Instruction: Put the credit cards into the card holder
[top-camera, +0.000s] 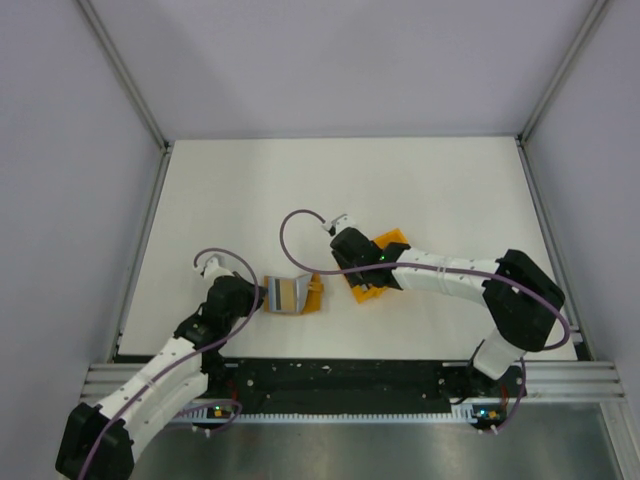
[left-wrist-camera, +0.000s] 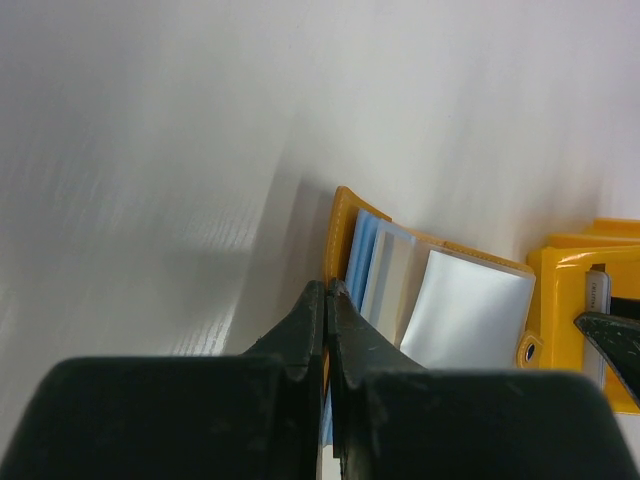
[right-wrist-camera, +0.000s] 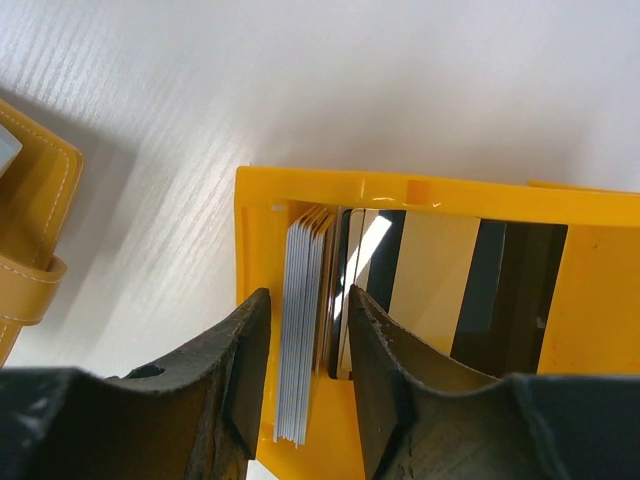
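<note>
The brown card holder lies unfolded at front left, with pale and blue sleeves facing up. My left gripper is shut on its thin left edge. To the right, a yellow box holds the cards, partly covered by my right arm in the top view. In the right wrist view, a stack of thin cards stands on edge at the left end of that box. My right gripper is open over the stack, one finger on each side, with a gap visible between the right finger and the stack.
Dark and beige cards lean farther right in the box. The holder's flap is close to the box's left side. The back and right of the white table are clear.
</note>
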